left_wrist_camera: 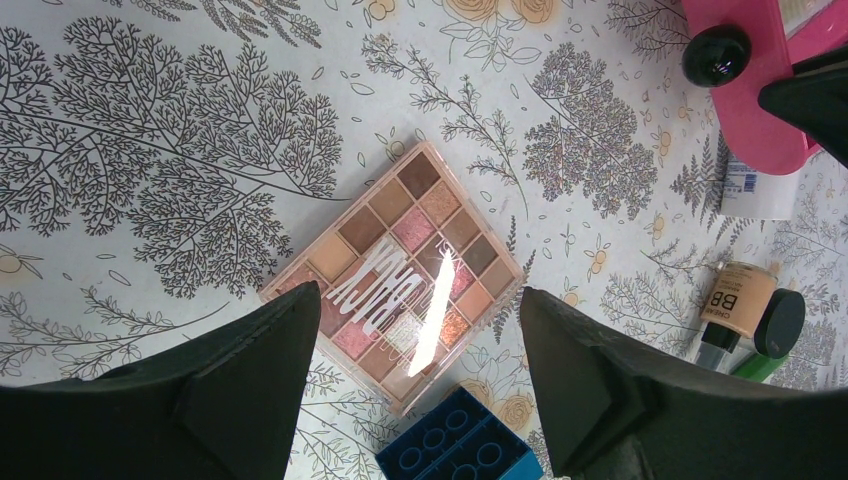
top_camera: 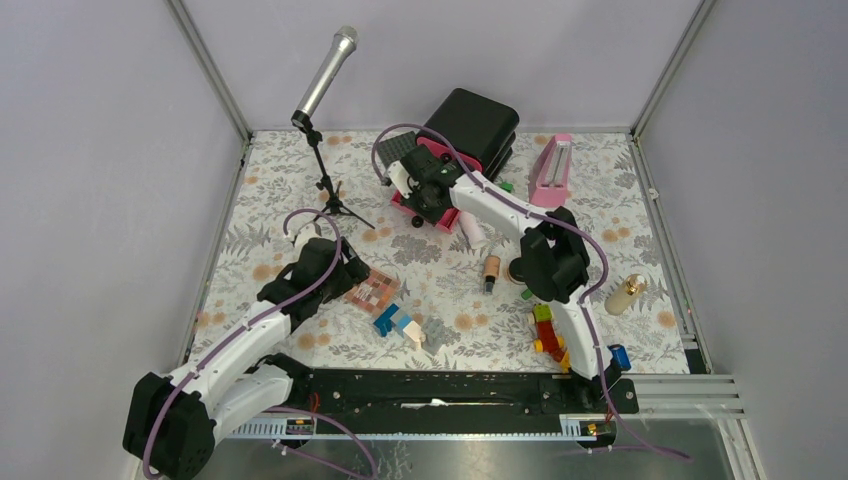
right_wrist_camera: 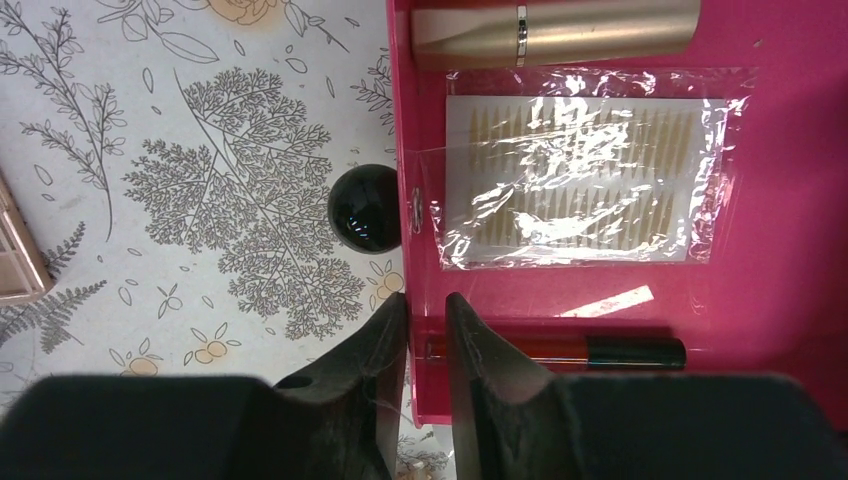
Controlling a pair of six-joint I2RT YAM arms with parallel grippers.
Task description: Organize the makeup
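In the left wrist view, a square eyeshadow palette [left_wrist_camera: 400, 275] with a clear lid lies flat on the table. My left gripper stands open above it, one finger to each side. A pink drawer [right_wrist_camera: 560, 290] with a round black knob [right_wrist_camera: 365, 208] is pulled out of the black makeup case [top_camera: 468, 125]. Inside it lie a gold tube [right_wrist_camera: 600, 30], a clear packet of strips [right_wrist_camera: 590, 180] and a dark-capped lip tube [right_wrist_camera: 635, 353]. My right gripper is at the drawer's front panel, fingers slightly apart, with the panel's edge between them.
Blue and beige blocks [top_camera: 403, 323] sit just below the palette. A foundation bottle [top_camera: 491, 272], a white tube [top_camera: 472, 230] and a round black item [top_camera: 516, 270] lie right of centre. A microphone stand [top_camera: 325, 170] rises at back left; a pink holder [top_camera: 551, 172] stands at back right.
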